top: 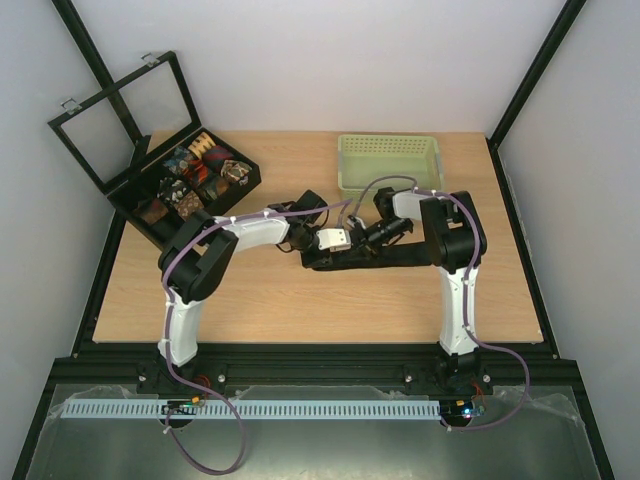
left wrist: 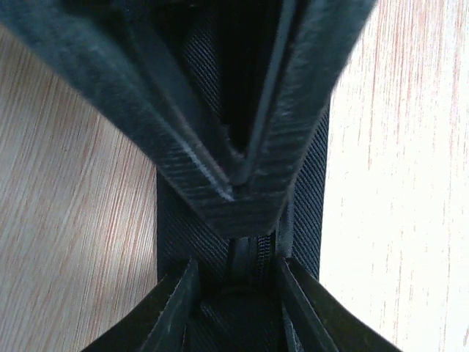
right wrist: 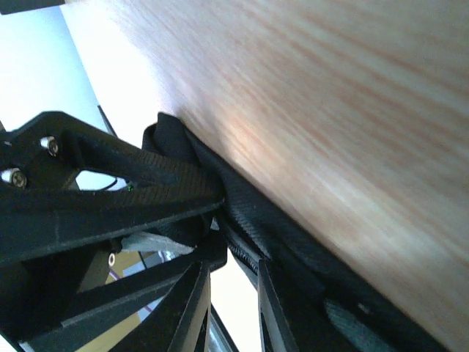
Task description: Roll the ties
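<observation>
A black tie [top: 404,255] lies stretched left to right across the middle of the table, its left part under both grippers. In the left wrist view, my left gripper has its fingers down on the dark fabric, apart, with fabric between and beneath them; the other gripper's black frame covers the upper middle. In the right wrist view, my right gripper has its fingertips apart over the tie [right wrist: 330,286], whose left end is bunched beside the left gripper's frame. Whether either grips the cloth is unclear.
An open black case [top: 130,200] with rolled patterned ties stands at the back left. A light green basket [top: 390,145] stands at the back, right of centre. The table front [top: 320,310] is clear.
</observation>
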